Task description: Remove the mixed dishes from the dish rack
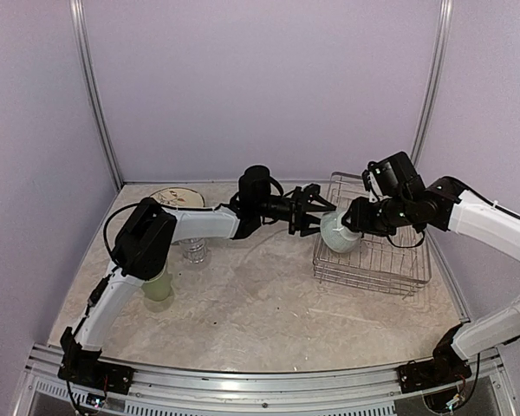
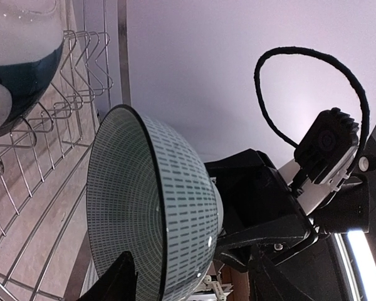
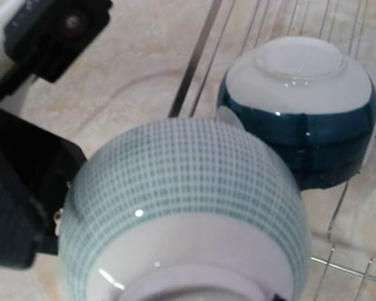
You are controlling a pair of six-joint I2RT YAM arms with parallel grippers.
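A green-and-white checked bowl [image 1: 339, 234] is tipped on its side at the rack's left edge, its mouth toward my left gripper. My right gripper [image 1: 358, 219] is at the bowl's foot, and the bowl appears held there; in the right wrist view the checked bowl [image 3: 194, 169] hides most of the fingers. My left gripper is open, its fingers [image 2: 120, 280] on either side of the bowl's rim [image 2: 156, 163], apart or barely touching; I cannot tell which. A dark blue and white bowl [image 3: 301, 116] sits upside down in the wire dish rack [image 1: 381, 269].
At the table's left stand a green cup [image 1: 158, 286], a clear glass [image 1: 193, 250] and a plate [image 1: 178, 197], partly behind my left arm. The middle and front of the table [image 1: 251, 303] are bare. The rack's wires [image 2: 44, 157] run close below the checked bowl.
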